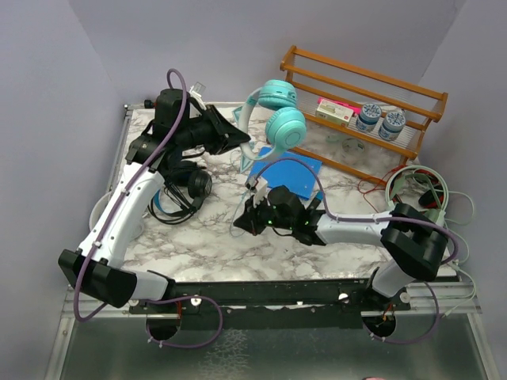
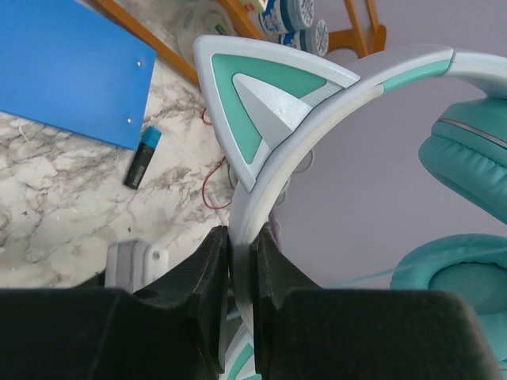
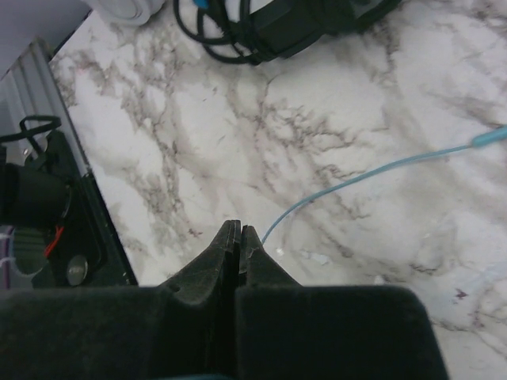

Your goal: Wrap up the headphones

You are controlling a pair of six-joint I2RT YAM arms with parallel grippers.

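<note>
The mint-and-white headphones [image 1: 283, 127] are raised in my left gripper [image 1: 242, 141], which is shut on the white headband [image 2: 277, 150] in the left wrist view; their ear cushions [image 2: 463, 158] hang to the right. My right gripper [image 1: 250, 227], shut, is low over the marble table below them, at a thin light-blue cable [image 3: 356, 180]. Whether that cable is between its fingertips is unclear.
Black headphones [image 1: 188, 191] lie left. A blue board [image 1: 289, 172] and dark marker [image 2: 141, 162] are centre-back, a wooden rack [image 1: 364, 73] back right, coiled cables [image 1: 420, 183] right. The front centre is clear.
</note>
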